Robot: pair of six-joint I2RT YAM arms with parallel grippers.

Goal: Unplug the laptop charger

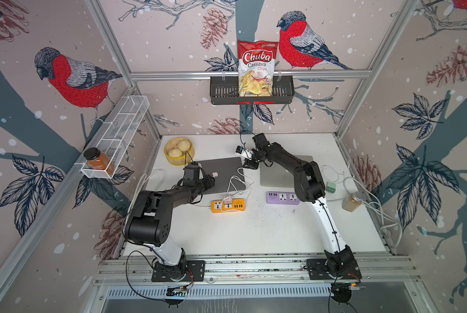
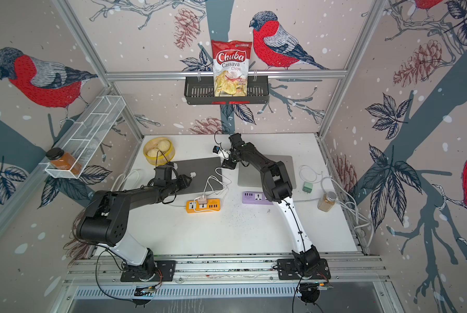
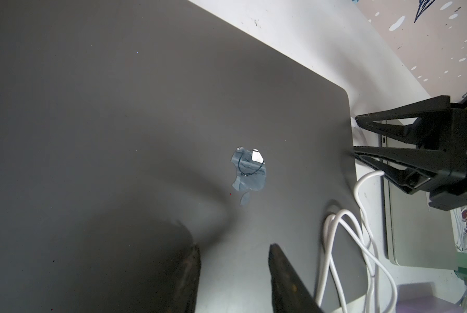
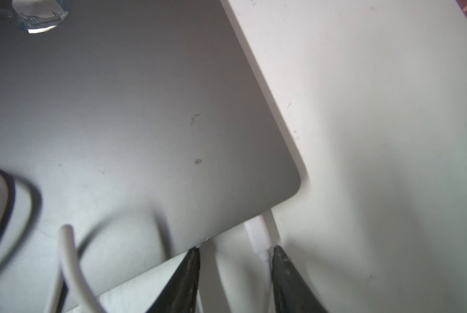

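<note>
A closed dark grey laptop (image 1: 225,177) lies left of centre. A white charger plug (image 4: 256,234) sits in its right side edge, near the back corner, with a thin cable running from it. My right gripper is open around that plug and cable, low at the edge, with its fingertips either side. My left gripper stands open over the laptop lid, near the logo (image 3: 249,172), with nothing visible between its fingers. More white cable (image 3: 337,224) loops over the laptop's right part down to an orange power strip (image 1: 236,206).
A silver laptop (image 1: 275,180) lies to the right, a purple power strip (image 1: 283,198) before it. A yellow steamer basket (image 1: 168,156) stands back left, a jar (image 1: 352,203) front right. The front of the table is largely clear.
</note>
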